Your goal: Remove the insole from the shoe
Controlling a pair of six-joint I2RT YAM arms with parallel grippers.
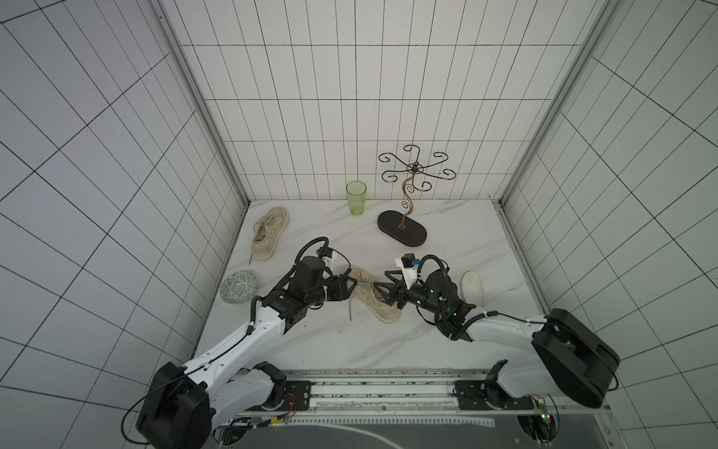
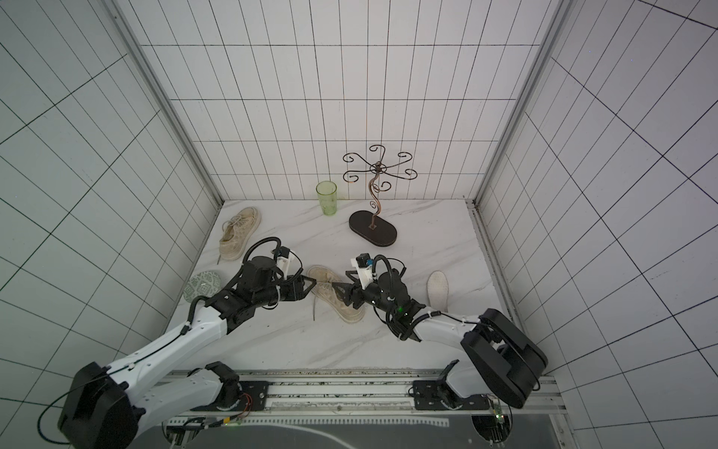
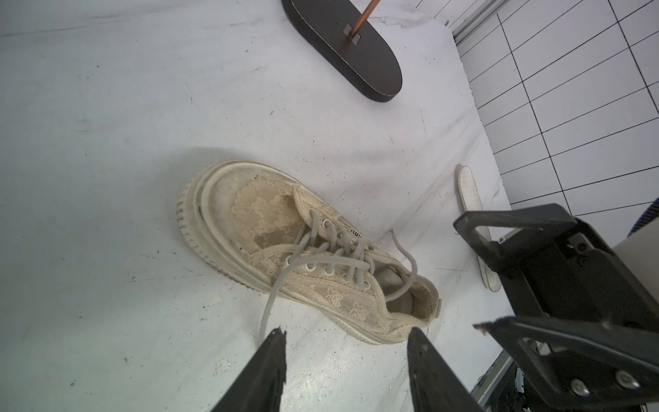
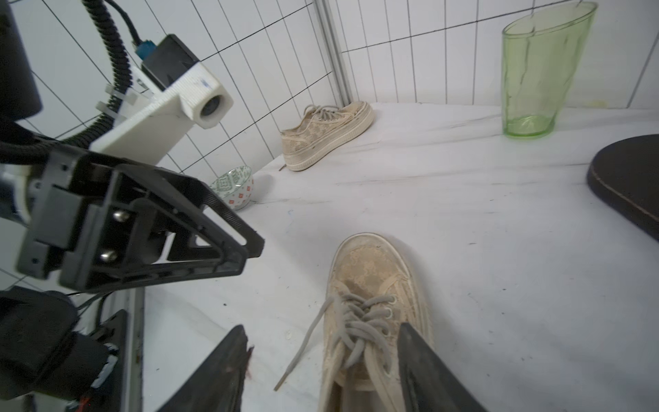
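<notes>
A beige lace-up shoe (image 3: 329,254) lies sole-down in the middle of the table, toe toward the left arm. Its mouth (image 3: 398,292) faces the right arm; whether an insole lies inside is hard to tell. My left gripper stands open by the toe end, empty. Above the shoe's heel half, my right gripper is open, its fingers on either side of the laces in the right wrist view and apart from each other. A loose pale insole (image 1: 471,288) rests on the table at the right, behind the right arm.
A second beige shoe (image 1: 269,232) stands at the back left, with a patterned bowl (image 1: 238,286) in front of it. At the back are a green glass (image 1: 356,198) and a scrolled metal stand on a dark base (image 1: 401,228). Table between shoe and stand is clear.
</notes>
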